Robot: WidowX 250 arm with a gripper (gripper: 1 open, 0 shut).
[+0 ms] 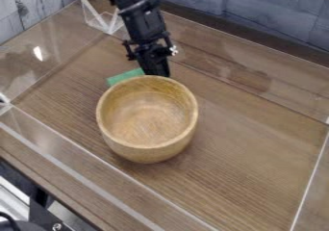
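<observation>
My black gripper [153,64] reaches down from the top of the view to just behind a large beige bowl [146,117]. A flat green object [123,78] lies at the bowl's back left, partly hidden by the bowl and gripper. The gripper appears shut; whether anything thin is between its fingers is too small to tell.
The wooden tabletop [252,148] is clear to the right and front of the bowl. Its left side is mostly free. Some clear, wire-like or plastic items stand along the left edge.
</observation>
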